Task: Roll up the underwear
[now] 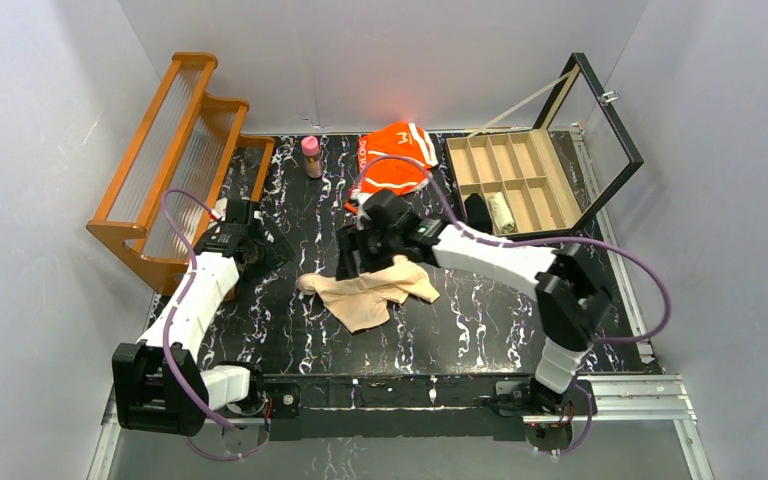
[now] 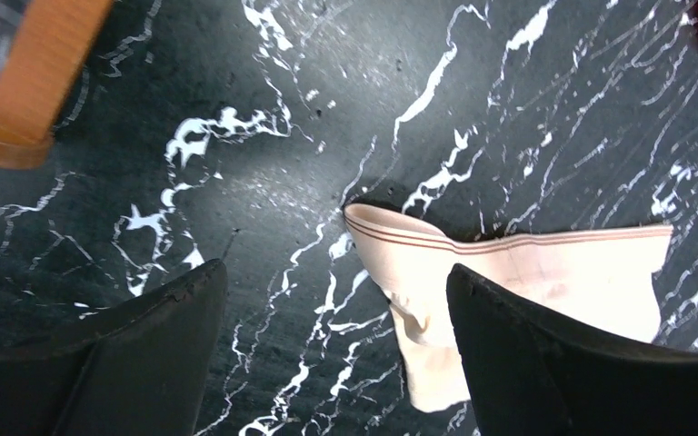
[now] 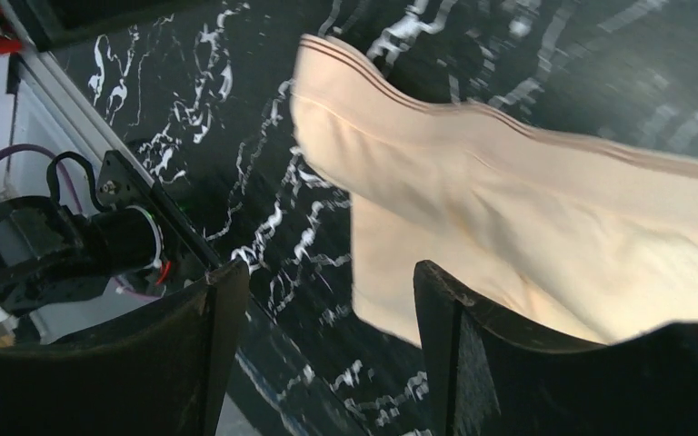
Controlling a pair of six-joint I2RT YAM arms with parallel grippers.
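The peach underwear [image 1: 363, 297] lies spread and creased on the dark marbled table, its striped waistband [image 2: 545, 238] along the far side. My right gripper [image 1: 351, 256] hovers above its upper middle; the right wrist view shows the cloth below and past its part-spread fingers [image 3: 227, 304], with nothing gripped. To the left, clear of the cloth, my left gripper [image 1: 270, 256] stands open and empty. Its right finger [image 2: 482, 304] overlaps one end of the underwear in the left wrist view. The right arm hides part of the waistband from above.
A wooden rack [image 1: 152, 160] stands at the left, close to my left arm. Behind the cloth are a pink-capped bottle [image 1: 311, 158] and an orange bag [image 1: 385, 150]. The divided box [image 1: 505, 160], holding rolled dark and light items, sits back right. Bare table lies front right.
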